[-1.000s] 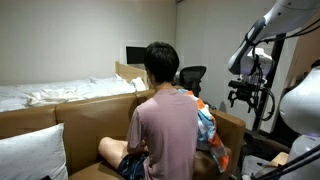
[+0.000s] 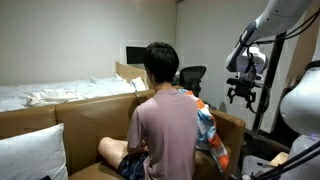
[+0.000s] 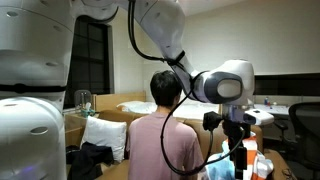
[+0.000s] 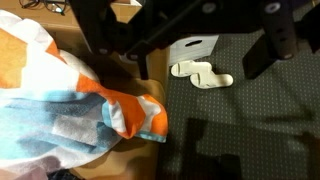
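A towel in orange, white and light blue (image 2: 207, 130) is draped over the sofa's right end, beside a seated person. From above, in the wrist view, the towel (image 4: 80, 125) fills the lower left, its orange edge over the brown sofa. My gripper (image 2: 241, 102) hangs in the air to the right of the towel, apart from it. Dark fingers (image 4: 118, 38) stand wide apart at the top of the wrist view; the space between them holds nothing. In exterior view 2 the wrist hides part of the towel (image 3: 220, 172).
A person in a pink shirt (image 2: 165, 135) sits on the brown sofa (image 2: 90, 125), close to the towel. White slippers (image 4: 205, 75) and a white box (image 4: 192, 48) lie on the dark floor. An office chair (image 2: 190, 78) stands behind. Dark floor right of the sofa is mostly free.
My gripper has shifted and turned slightly in exterior view 1. The person and the towel look the same as before.
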